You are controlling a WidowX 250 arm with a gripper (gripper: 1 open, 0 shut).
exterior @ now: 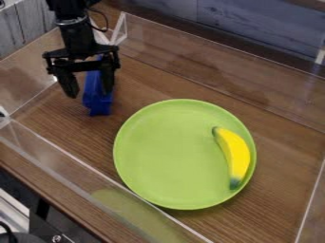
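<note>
My black gripper (82, 71) is at the upper left, its fingers open and hanging over a blue oblong block (98, 102). The fingers hide the upper part of the block; whether they touch it I cannot tell. A large green plate (159, 161) lies in the middle to lower right, with a yellow banana (231, 152) on its right side.
The wooden table (241, 76) has clear room at the back right and right of the plate. Clear plastic walls run along the table's edges. A dark cable loops behind the arm at the top left.
</note>
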